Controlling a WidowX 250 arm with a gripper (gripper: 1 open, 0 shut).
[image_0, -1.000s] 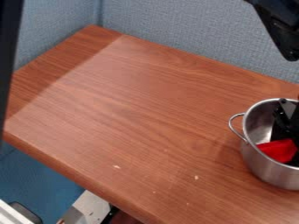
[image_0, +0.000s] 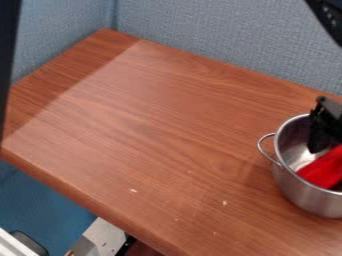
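A steel pot (image_0: 297, 190) with a wire handle sits at the right edge of the wooden table, partly cut off by the frame. A red object (image_0: 321, 168) lies inside it. My black gripper (image_0: 319, 135) reaches into the pot from the right, above the red object; whether its fingers hold anything cannot be made out. Part of my black arm shows at the top right.
The rest of the tabletop is bare. Grey-blue partition walls stand behind and left of the table. A dark vertical strip runs down the left edge, and pale equipment shows at the bottom left, below the table.
The black gripper has lifted inside the pot, showing more of the red object. The arm at the top right has moved up and right, partly out of view.
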